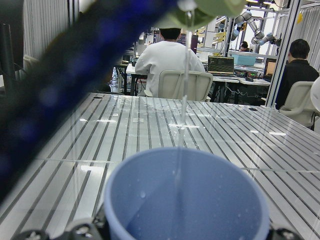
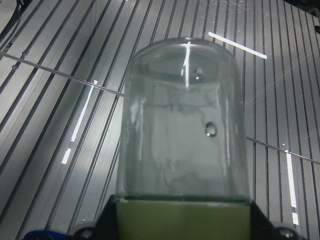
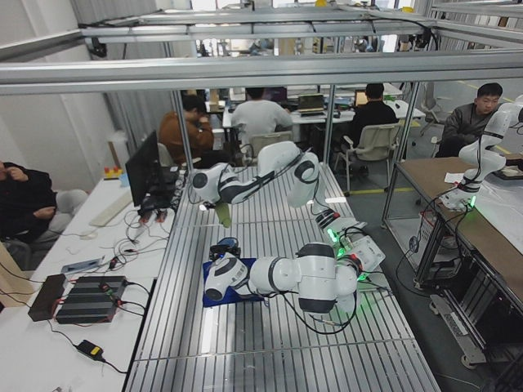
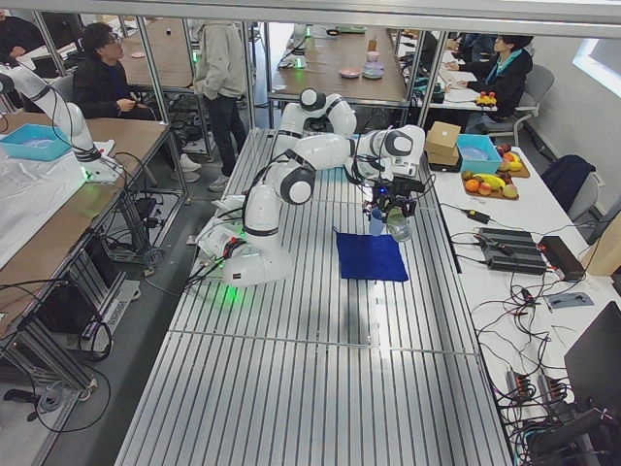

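Observation:
A blue cup (image 1: 185, 200) fills the bottom of the left wrist view, held by my left gripper (image 4: 376, 209), whose fingers are mostly hidden behind it. A clear container with a green band (image 2: 182, 125) fills the right wrist view, held by my right gripper (image 4: 400, 199). In the left wrist view a thin clear stream falls from a pale green rim (image 1: 215, 7) above into the blue cup. In the camera right view the container (image 4: 399, 228) is tilted beside the cup (image 4: 376, 223), over a dark blue cloth (image 4: 372, 262).
The slatted metal table (image 4: 310, 398) is largely clear around the cloth. A side table (image 3: 98, 343) with electronics, cables and a monitor (image 3: 145, 167) runs along one side. Frame posts and another bench (image 3: 417, 171) stand beyond the edges.

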